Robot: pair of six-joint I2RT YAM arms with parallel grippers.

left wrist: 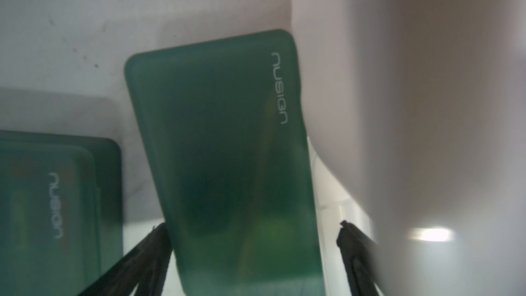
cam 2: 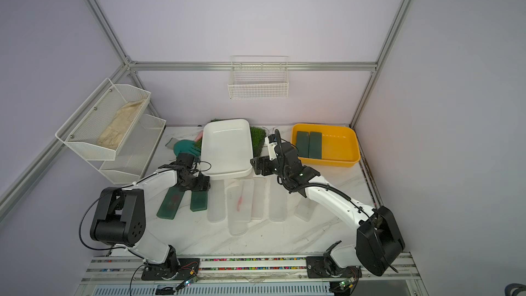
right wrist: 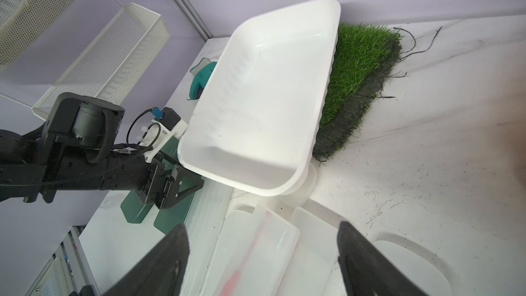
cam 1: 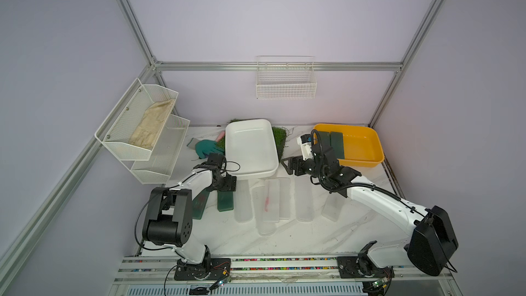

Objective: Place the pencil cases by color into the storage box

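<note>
Two green pencil cases lie at the front left; my left gripper [cam 1: 229,182] hangs over the inner one [left wrist: 230,153], open around its sides, with the other [left wrist: 43,213] beside it. Several translucent white cases [cam 1: 303,200] lie across the front middle, one with a pink mark [cam 1: 268,208]. Two green cases [cam 2: 315,145] stand in the orange box [cam 2: 339,142] at the back right; the white box [cam 2: 225,145] is at the back middle. My right gripper [cam 1: 287,165] hovers right of the white box, open and empty.
Wire racks [cam 1: 142,156] hang at the left and back. Artificial grass [right wrist: 361,60] and a teal object [cam 1: 207,149] lie around the white box. There is bare table at the front right.
</note>
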